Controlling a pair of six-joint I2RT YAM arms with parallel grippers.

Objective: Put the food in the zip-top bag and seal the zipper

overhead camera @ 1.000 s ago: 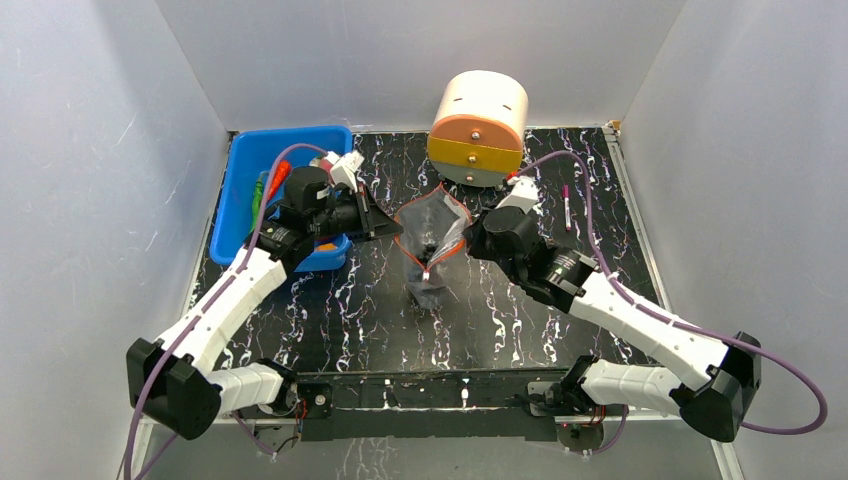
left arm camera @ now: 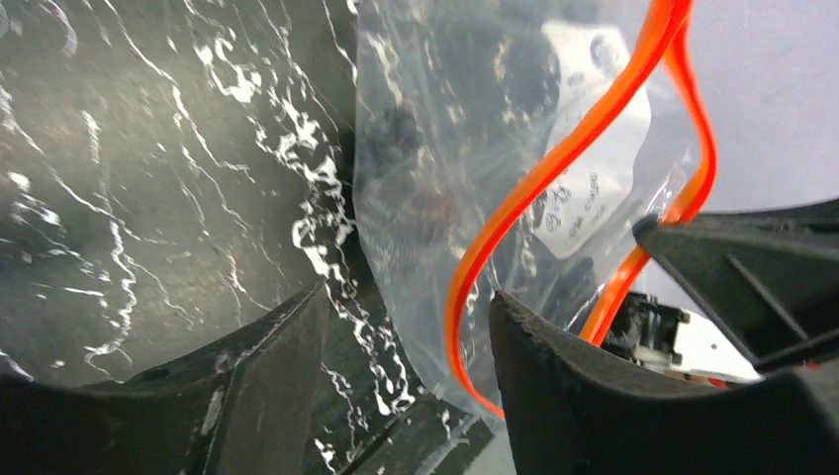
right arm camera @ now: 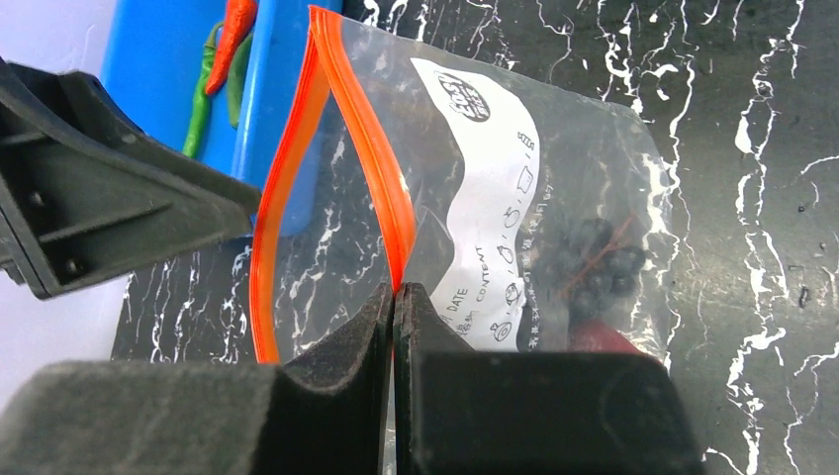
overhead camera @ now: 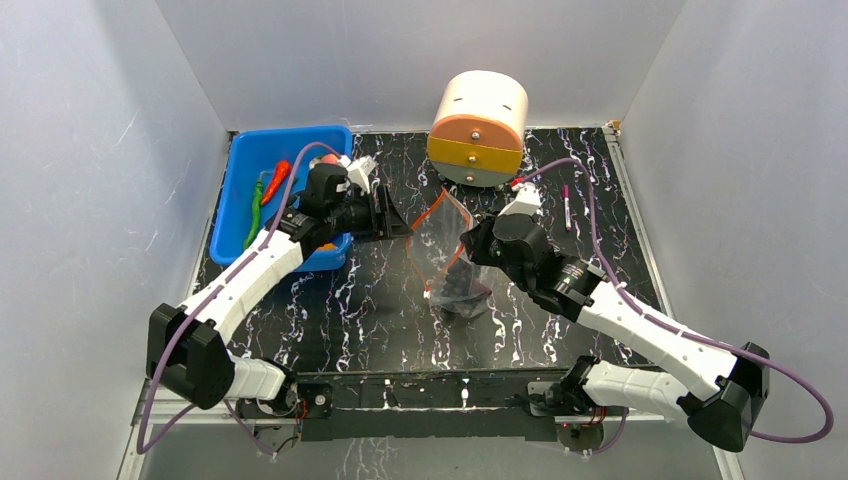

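Observation:
A clear zip top bag [overhead camera: 445, 240] with an orange zip rim hangs between my grippers above the table, its mouth facing up. Dark grapes [right arm camera: 605, 262] and something red [right arm camera: 599, 338] show through its plastic. My right gripper is shut on the orange rim. My left gripper is part open at the opposite side of the mouth. In the left wrist view, the orange rim [left arm camera: 473, 262] passes by its right finger, and nothing shows clamped between the fingers.
A blue bin [overhead camera: 232, 190] at the back left holds a red pepper [overhead camera: 274, 183] and a green pepper [overhead camera: 254, 212]. A round-topped container [overhead camera: 482, 115] stands at the back. A pink marker [overhead camera: 566, 207] lies to the right. The front of the table is clear.
Over the last second both grippers shifted slightly and the bag's lower part swung right. My left gripper's fingers have parted since a second ago, and the mouth's left edge now stands less drawn out.

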